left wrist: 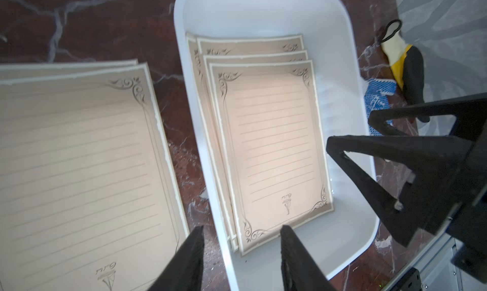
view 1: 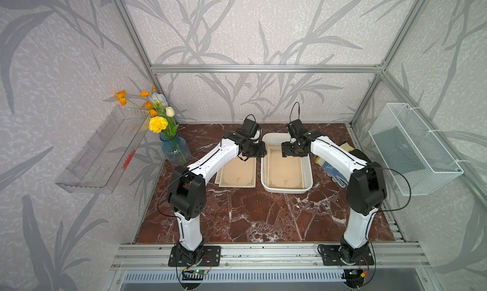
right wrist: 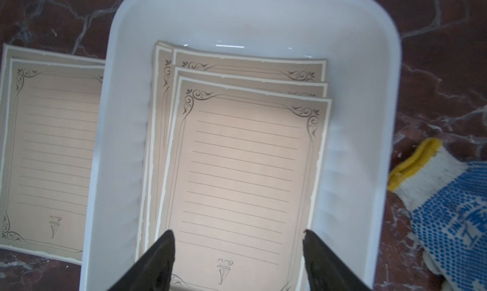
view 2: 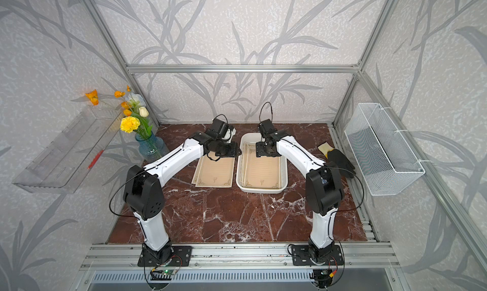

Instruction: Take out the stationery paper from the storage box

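The white storage box (right wrist: 99,189) holds a loose stack of cream stationery sheets (right wrist: 238,164) with lined faces and scrolled corners. Its top sheet (left wrist: 274,149) lies askew over the others. On the table left of the box rest more sheets (left wrist: 86,179), overlapping each other. Above the gap between those sheets and the box, my left gripper stands open and empty. My right gripper hovers over the sheets in the box, fingers (right wrist: 162,260) part open, with nothing gripped. Black fingers (left wrist: 355,143) of the right arm also show in the left wrist view.
Gloves (right wrist: 446,209) lie right of the box. A vase of flowers (view 1: 175,149) stands at the back left. A clear rack (view 1: 101,154) and a white wire basket (view 1: 416,149) hang on the side walls. The front of the table (view 1: 258,220) is bare.
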